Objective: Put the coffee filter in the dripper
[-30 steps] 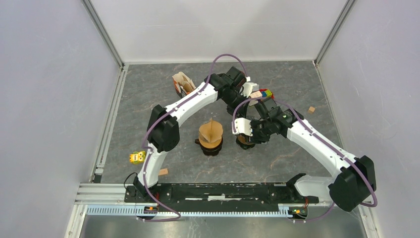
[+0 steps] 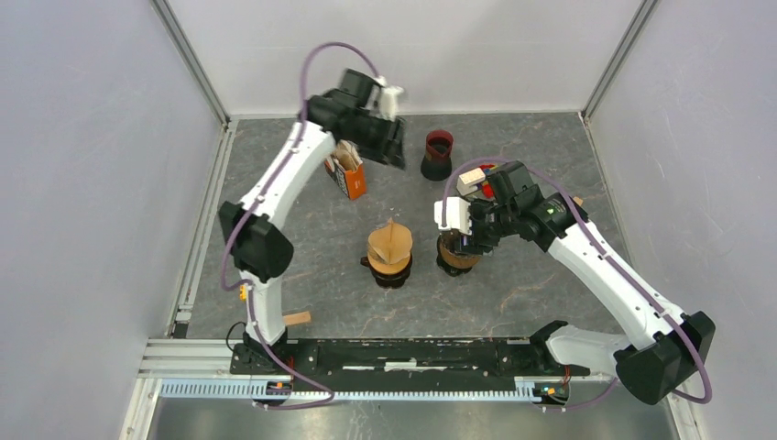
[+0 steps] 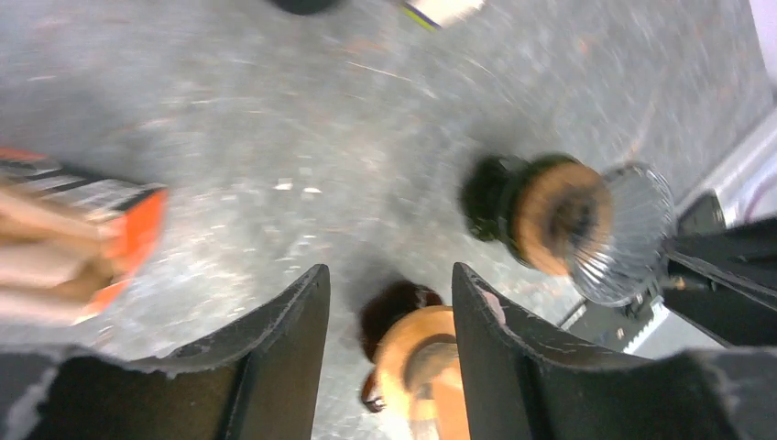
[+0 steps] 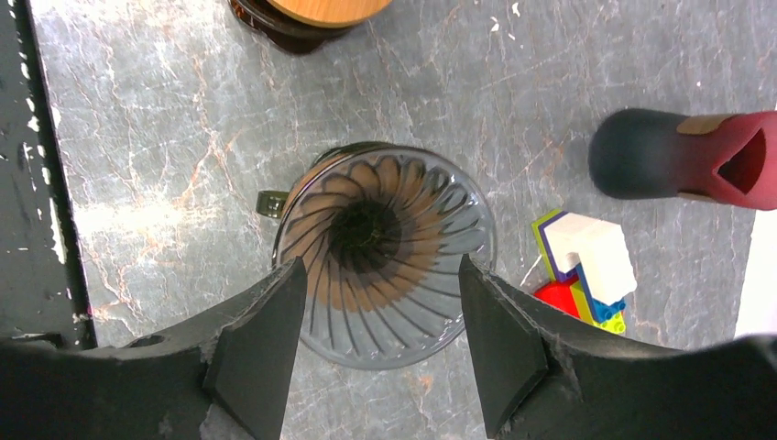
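Note:
A ribbed clear glass dripper point(image 4: 385, 312) stands in a wooden-collared carafe point(image 2: 457, 260), with no paper in it in the right wrist view. My right gripper is part open above it, nothing between its fingers. A second carafe point(image 2: 390, 278) at the middle carries a brown paper filter point(image 2: 391, 242) standing up in its top. Brown filters also sit in an orange box point(image 2: 353, 182) at the back left. My left gripper, part open and empty, is in the air to the right of that box; the left wrist view is blurred.
A dark red and black cup point(image 2: 438, 154) stands at the back centre. Coloured toy blocks point(image 4: 586, 266) lie behind the dripper. A small wooden block point(image 2: 297, 318) rests at the front left. Open table lies between the box and the carafes.
My left arm has swung back and to the left, away from the dripper towards the orange box. My right gripper has shifted slightly right, staying over the dripper's carafe.

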